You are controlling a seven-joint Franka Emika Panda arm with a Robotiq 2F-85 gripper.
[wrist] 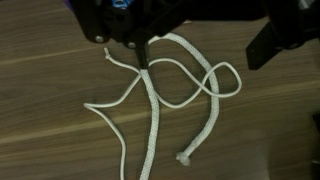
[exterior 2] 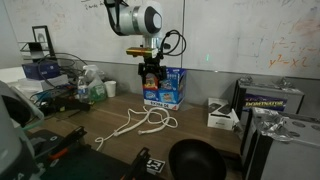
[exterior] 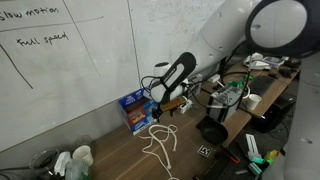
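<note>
A white rope [exterior 2: 137, 124] lies in loose loops on the wooden table; the wrist view shows the rope [wrist: 153, 120] crossing over itself, with one thick frayed end. Above it hangs my gripper, open, its dark fingers set wide apart at the top of the wrist view. Nothing is held between them. In the second exterior view the gripper [exterior 2: 152, 80] is well above the tabletop, in front of a blue box [exterior 2: 173, 88]. The first exterior view has the arm reaching in from the right, over the far side of the rope [exterior: 160, 142].
A black pan [exterior 2: 197, 160] sits to the rope's right in the second exterior view, with a metal toaster [exterior 2: 272, 135] and a small white box [exterior 2: 220, 114] farther right. Cups [exterior: 83, 155] stand at the left end. Bare table surrounds much of the rope.
</note>
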